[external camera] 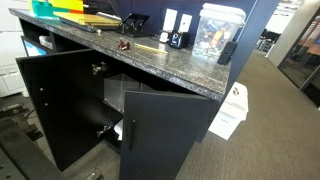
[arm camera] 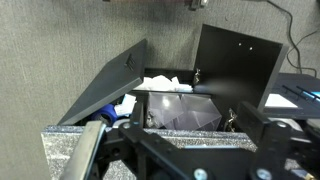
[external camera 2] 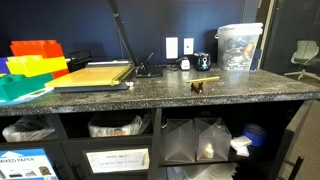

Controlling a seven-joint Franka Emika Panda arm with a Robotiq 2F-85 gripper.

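Observation:
Two black cabinet doors stand swung open under the speckled counter (external camera: 190, 68). In exterior view 1 the left door (external camera: 62, 108) is wide open, and the right door (external camera: 160, 135) with its handle juts toward the camera. Seen from above in the wrist view are one slanted door (arm camera: 112, 82) and one broad door (arm camera: 235, 68), with clear bins (arm camera: 185, 110) between them. My gripper appears at the bottom of the wrist view, its dark fingers (arm camera: 262, 135) wide apart. Nothing shows held between them, and both exterior views leave the gripper unclear.
On the counter are a clear tub (external camera 2: 236, 46), a dark mug (external camera 2: 203, 62), a small dark red object (external camera 2: 197, 87), a yellow stick (external camera 2: 203, 79), a wooden board (external camera 2: 92, 75) and large coloured blocks (external camera 2: 35, 62). A white box (external camera: 230, 110) stands on the floor beside the cabinet.

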